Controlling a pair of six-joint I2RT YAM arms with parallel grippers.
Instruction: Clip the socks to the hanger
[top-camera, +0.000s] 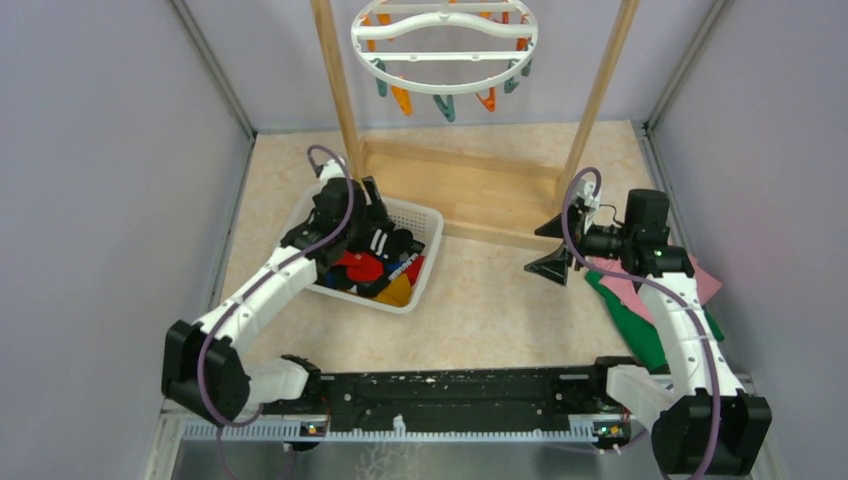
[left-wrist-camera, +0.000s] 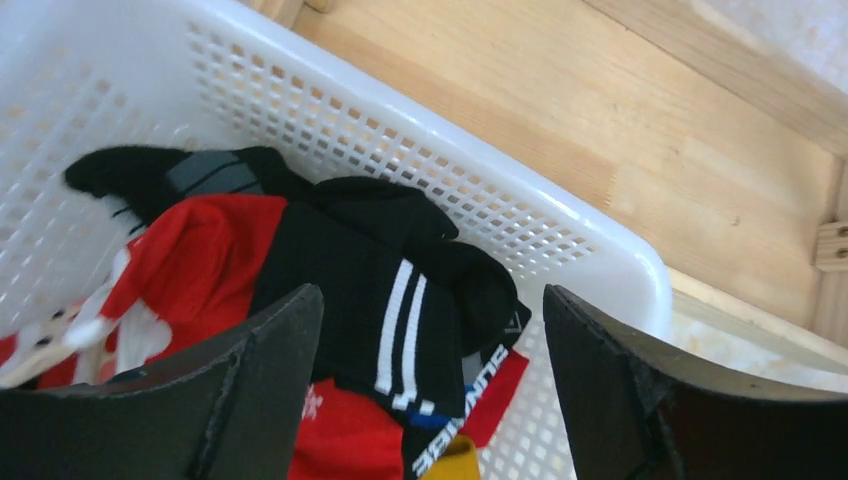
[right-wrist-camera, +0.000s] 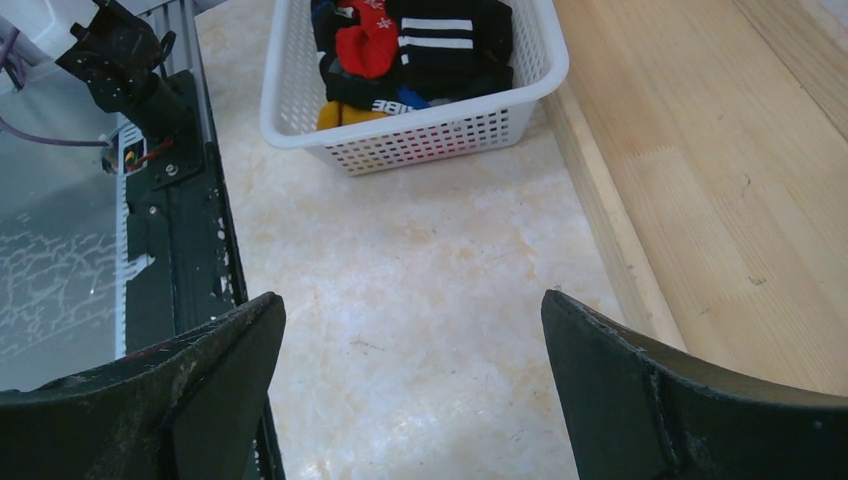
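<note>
In the white basket (top-camera: 428, 235) lies a black sock with two white stripes (left-wrist-camera: 370, 310), on top of red and other black socks. A dark sock with white lettering (left-wrist-camera: 465, 405) and a yellow one (top-camera: 395, 292) rest nearby. My left gripper is open above the pile, nothing gripped between its fingers. On the right, my right gripper stands open over bare table, empty. The round white hanger (top-camera: 440, 57) hangs at the top of the top view with orange clips (top-camera: 401, 98) and teal clips (top-camera: 445, 107); no sock hangs from those in sight.
Wooden frame posts (top-camera: 605, 85) rise on both sides from a wooden base (top-camera: 470, 190) behind the basket. Pink cloth (top-camera: 706, 283) and green cloth (top-camera: 634, 322) lie under the right arm. The table's middle (top-camera: 490, 310) is clear.
</note>
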